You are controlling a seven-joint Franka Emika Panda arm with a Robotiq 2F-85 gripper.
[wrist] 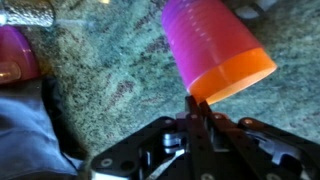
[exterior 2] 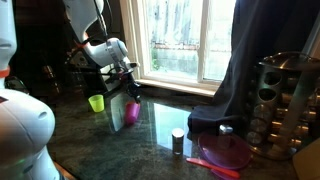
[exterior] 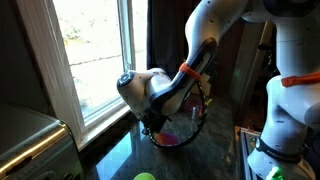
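A pink cup (wrist: 212, 40) with an orange inside (wrist: 238, 76) shows in the wrist view, its mouth turned toward my gripper. My fingers are shut and meet the cup's rim. Whether the thin rim is pinched between them is not clear. In exterior view 2 the cup (exterior 2: 132, 113) stands out as a pink shape right under the gripper (exterior 2: 135, 94), close to the dark counter. Exterior view 1 has the gripper (exterior: 152, 130) low over the counter with part of the cup (exterior: 168, 138) beside it.
A yellow-green cup (exterior 2: 96, 103) stands at the left in exterior view 2. At the right are a white-topped container (exterior 2: 178, 140), a dark pink plate (exterior 2: 225, 152), a red utensil (exterior 2: 214, 168) and a tall rack (exterior 2: 265, 105). The counter's middle front (exterior 2: 130, 155) is clear.
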